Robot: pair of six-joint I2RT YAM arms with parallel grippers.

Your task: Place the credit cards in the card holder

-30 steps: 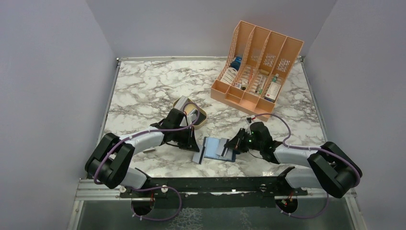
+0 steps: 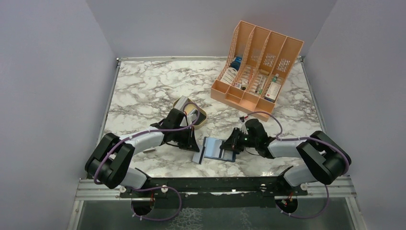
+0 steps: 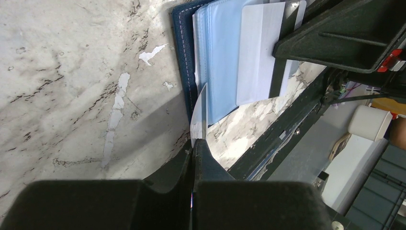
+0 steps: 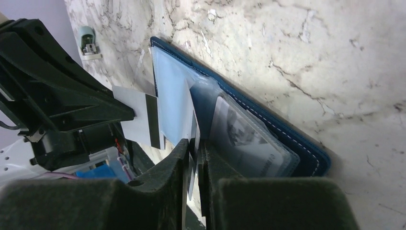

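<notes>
The blue card holder (image 2: 210, 149) lies open near the table's front, clear sleeves and a card (image 4: 239, 134) showing in the right wrist view. My left gripper is shut on a thin white card (image 3: 198, 115), seen edge-on at the holder's left side; in the top view this card (image 2: 198, 157) has a dark stripe. My right gripper is over the holder with another thin card (image 4: 190, 120) standing between its fingers; whether they grip it firmly is hard to tell.
A tan bowl (image 2: 203, 120) with items sits behind the left arm. A peach organizer (image 2: 249, 103) with bottles and boxes stands at back right. The back-left table is clear.
My right arm has shifted forward and to the left over the holder, moving the card there slightly. The left arm and its card have stayed still.
</notes>
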